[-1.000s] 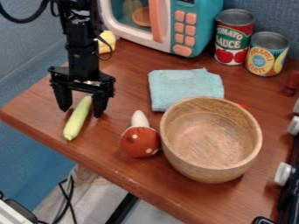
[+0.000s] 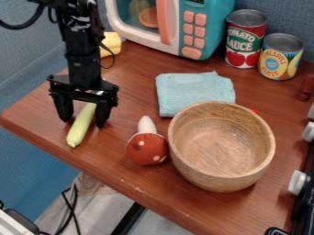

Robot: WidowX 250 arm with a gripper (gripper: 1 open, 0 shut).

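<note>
The black gripper (image 2: 84, 108) is low over the left side of the wooden table, its fingers on either side of a pale yellow-green corn cob (image 2: 79, 128) lying lengthwise. I cannot tell whether the fingers touch it. A red-capped toy mushroom (image 2: 147, 147) with a white stem lies to the right of the corn, beside a wooden bowl (image 2: 221, 161).
A folded light-blue cloth (image 2: 193, 91) lies mid-table. A toy microwave (image 2: 179, 27), a tomato can (image 2: 244, 39) and a yellow-labelled can (image 2: 280, 58) stand at the back. Black and white objects line the right edge. The left front corner is fairly clear.
The gripper has shifted very slightly over the past second, staying around the corn; the other objects are unmoved.
</note>
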